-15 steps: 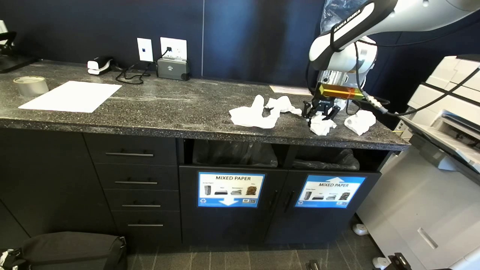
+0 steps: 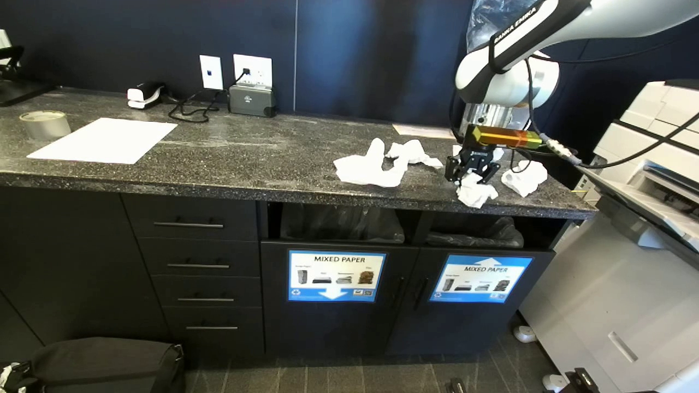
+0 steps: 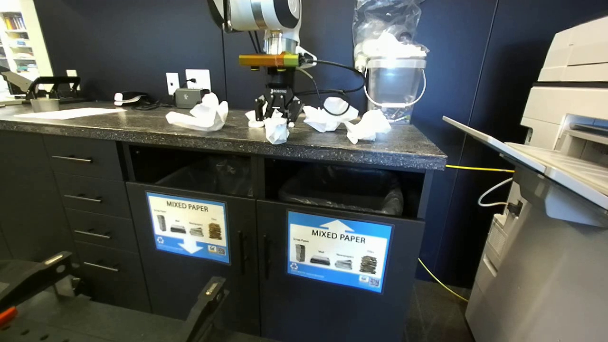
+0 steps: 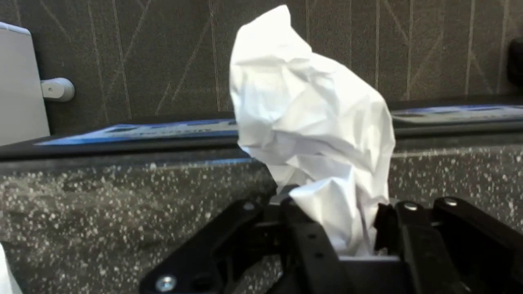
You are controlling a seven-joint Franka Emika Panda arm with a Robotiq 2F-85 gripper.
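Observation:
Between the fingers of my gripper is a crumpled white paper [image 4: 314, 112], and the fingers are shut on it. In the second exterior view this held paper [image 3: 277, 131] hangs below the gripper [image 3: 276, 117], close to the counter's front edge. The wrist view has the paper reaching past that edge, with floor beyond it. More crumpled papers lie on the counter: two to the left [image 2: 373, 167], and two to the right [image 2: 524, 177] of my gripper [image 2: 470, 177].
Two openings with black-lined bins, the left bin [image 2: 341, 222] and the right bin [image 2: 478, 233], sit under the counter [image 2: 275, 157]. A flat white sheet [image 2: 105, 141] and a tape roll [image 2: 45, 125] lie far left. A printer [image 2: 629, 281] stands at the right.
My gripper has moved slightly right and toward the counter's front edge, carrying the crumpled paper with it. The other papers have stayed where they were.

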